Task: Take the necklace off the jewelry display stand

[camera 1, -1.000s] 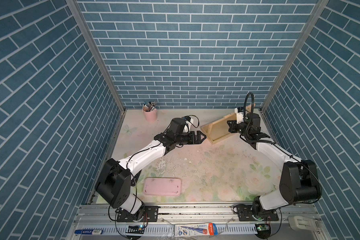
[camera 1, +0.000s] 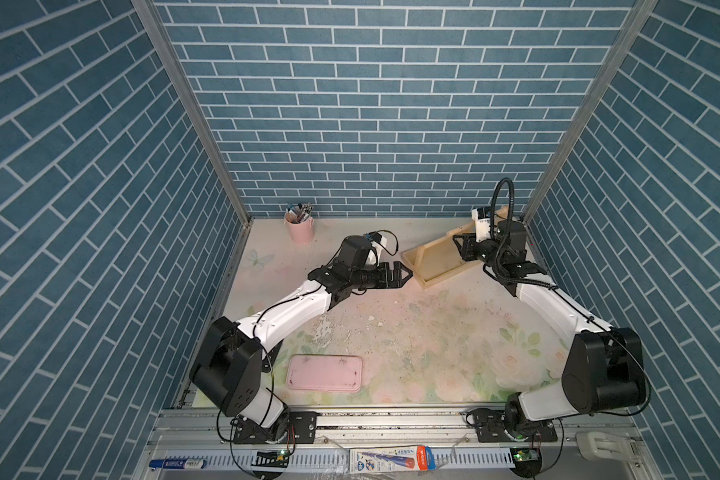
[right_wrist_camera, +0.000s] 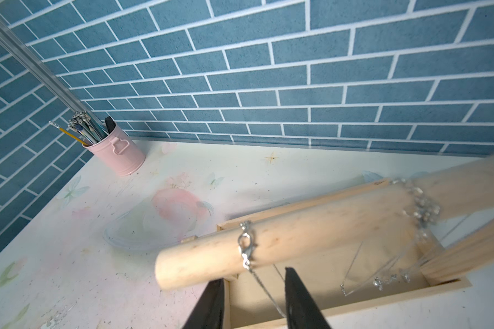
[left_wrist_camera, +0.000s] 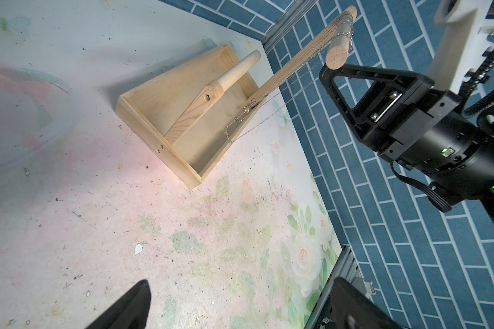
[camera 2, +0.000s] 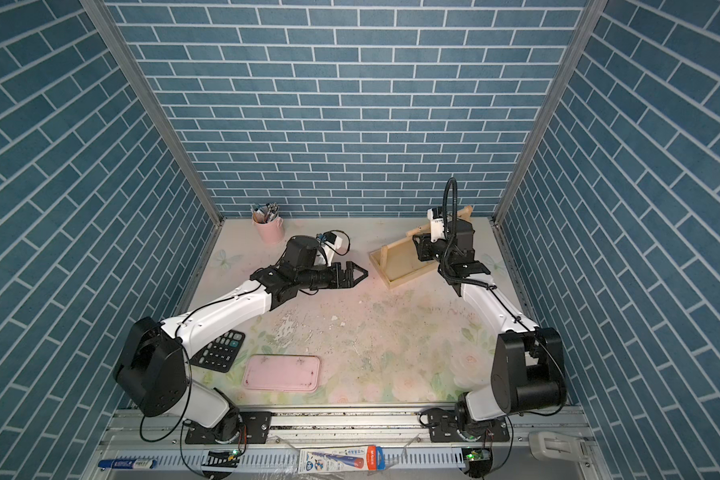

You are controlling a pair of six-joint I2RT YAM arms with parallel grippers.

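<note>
The jewelry stand (left_wrist_camera: 153, 123) is a shallow wooden tray with posts and round bars, at the back right of the table. Over its tall bar (right_wrist_camera: 313, 238) the thin silver necklace (left_wrist_camera: 269, 118) is draped, its clasp (right_wrist_camera: 246, 249) lying near the bar's end. Just in front of that end is my right gripper, its fingers apart. A strand of chain runs down behind or beside the right-hand finger (right_wrist_camera: 299, 301); which of these I cannot tell. My left gripper stands open and empty left of the stand.
A pink cup (camera 1: 301, 229) of brushes stands at the back left. Near the front lies a pink tray (camera 1: 324, 373), and a black calculator (camera 2: 218, 352) is beside the left arm. The table's middle is clear.
My right arm has risen slightly at the stand's bar. The left arm and the stand's tray look unchanged.
</note>
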